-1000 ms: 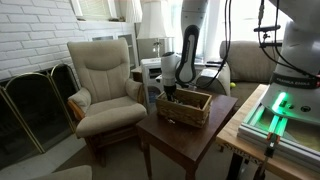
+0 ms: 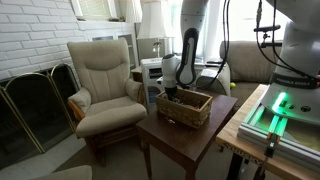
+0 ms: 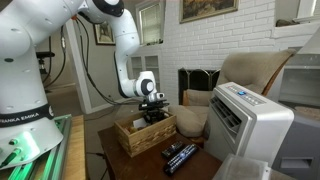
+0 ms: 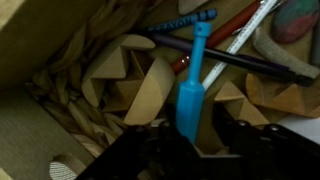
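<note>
In the wrist view, a bright blue tool (image 4: 191, 100) with a thin neck and a wider lower part lies among loose items. My gripper is low in that view, its dark fingers (image 4: 148, 142) on either side of the tool's lower end. They appear apart, with a gap showing at the right; whether either touches the tool is unclear. From outside, the gripper (image 2: 172, 91) reaches down into a woven basket (image 2: 186, 118), and the basket wall (image 3: 150, 138) partly hides its tips in the second exterior view.
Around the blue tool lie tan wooden pieces (image 4: 152, 90), a black pen-like stick (image 4: 255, 64), a red stick (image 4: 236, 25) and a white stick (image 4: 250, 28). The basket stands on a dark table (image 2: 165, 133). Beside it are dark objects (image 3: 180, 158) and a white appliance (image 3: 245, 118).
The arm and gripper have shifted slightly lower at the basket's left side. The basket looks unmoved.
</note>
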